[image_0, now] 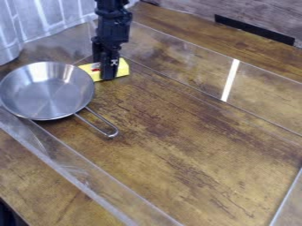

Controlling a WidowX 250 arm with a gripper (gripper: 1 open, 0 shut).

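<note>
My black gripper [106, 67] is low at the back left, over a small yellow object [120, 70], a box or sponge with some red and white on it. The fingers look closed on it, though they are small and dark. A steel frying pan [45, 88] sits in front of it to the left, its handle [99, 124] pointing toward the front right.
Clear plastic panels [230, 79] border the wooden table [189, 159]. A white curtain [30, 22] hangs at the back left. The middle and right of the table are bare.
</note>
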